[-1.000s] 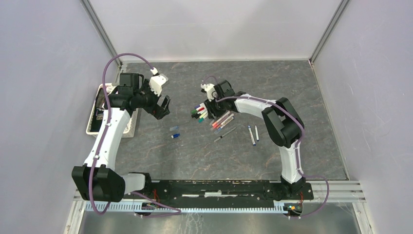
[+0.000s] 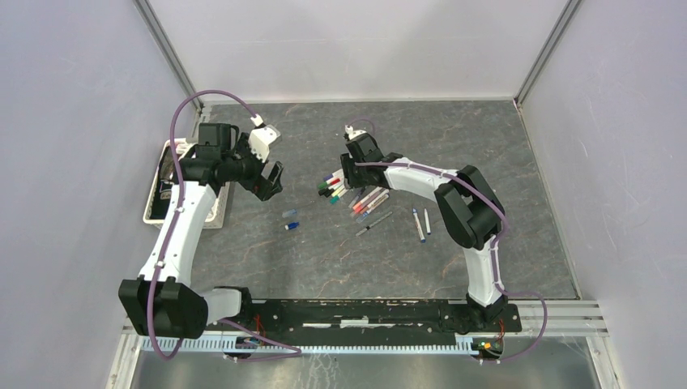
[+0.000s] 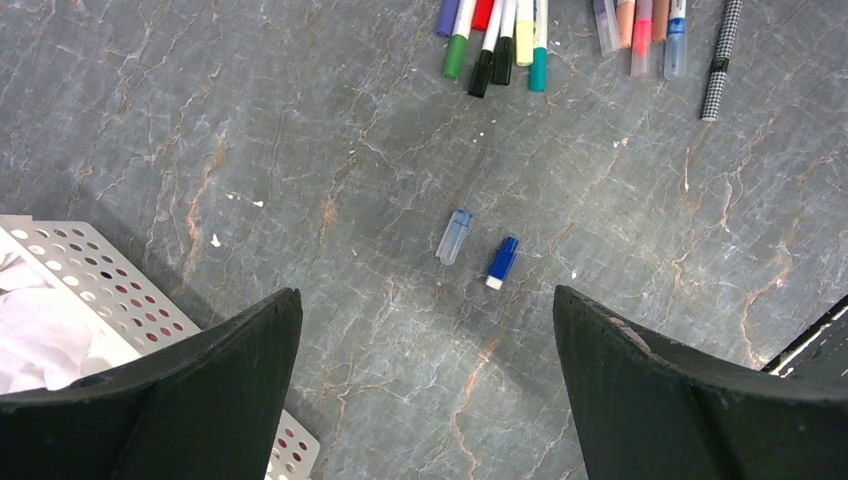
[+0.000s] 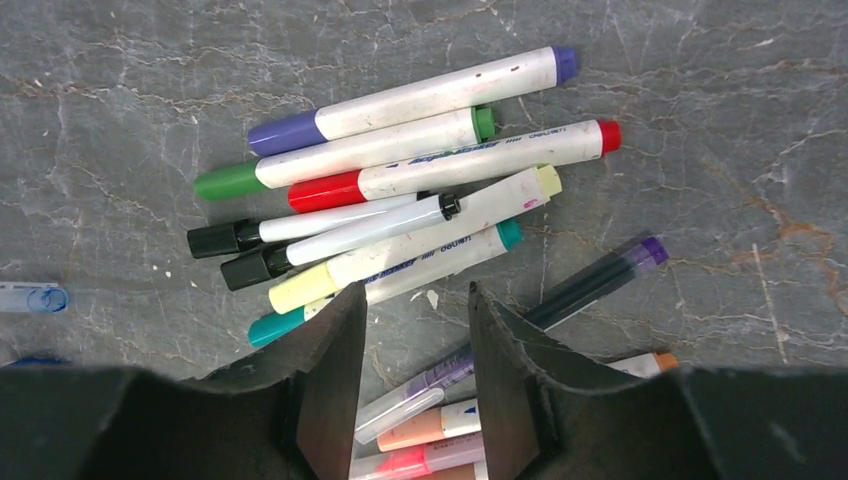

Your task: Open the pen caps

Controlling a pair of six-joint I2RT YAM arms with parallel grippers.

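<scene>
Beneath my right gripper, which is open and empty, lies a row of capped markers. In the right wrist view these include a purple marker (image 4: 430,100), a red marker (image 4: 480,160), a teal marker (image 4: 430,275) and a dark pen with purple ends (image 4: 590,285), which passes under the gap between the fingers. Orange and pink pens (image 4: 455,452) are partly hidden by the fingers. My left gripper hangs open over bare table near the basket, holding nothing. Ahead of it lie a clear cap (image 3: 454,237) and a blue cap (image 3: 502,263).
A white perforated basket (image 2: 219,212) with things inside stands at the left, beside my left arm. Two pens (image 2: 419,225) lie apart toward the right, and a dark patterned pen (image 2: 374,224) lies below the row. The front middle table is clear.
My right gripper has shifted and its wrist has turned upright above the markers. The left arm, the caps and the pens look the same.
</scene>
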